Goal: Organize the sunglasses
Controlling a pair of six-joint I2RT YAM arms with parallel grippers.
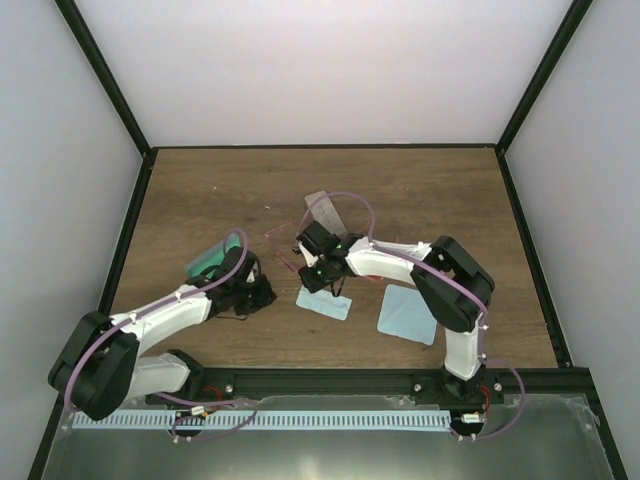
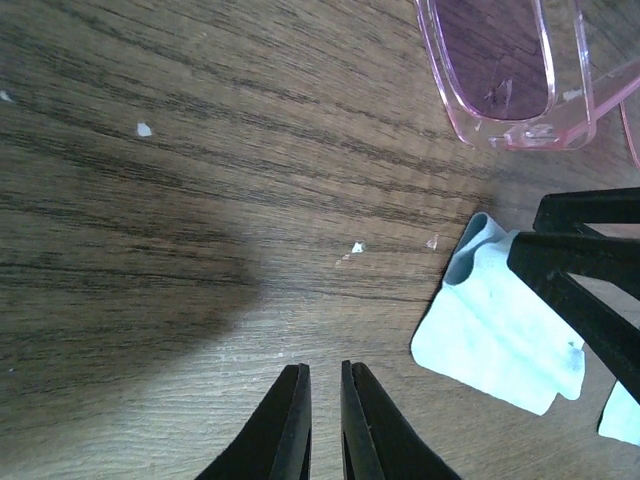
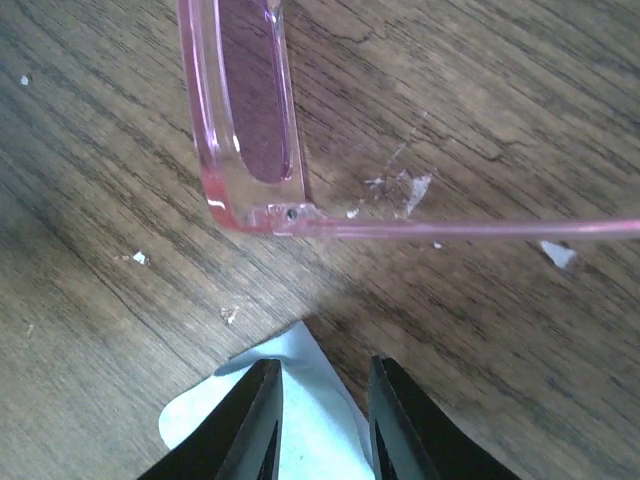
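Observation:
Pink sunglasses [image 1: 281,252] lie on the table between my arms, their lens and frame large in the left wrist view [image 2: 500,60] and right wrist view [image 3: 250,100]. My left gripper [image 1: 262,298] is left of them; its fingers [image 2: 280,430] hang over bare wood, slightly apart. My right gripper [image 1: 309,280] is beside the sunglasses over a small light-blue cloth [image 1: 322,306]; in its own view its fingers [image 3: 250,420] stand apart above that cloth [image 3: 310,430], with nothing visible held.
A teal case [image 1: 205,255] lies behind my left arm, a beige case [image 1: 322,208] behind my right. A larger blue cloth [image 1: 407,315] lies right. The back of the table is mostly clear.

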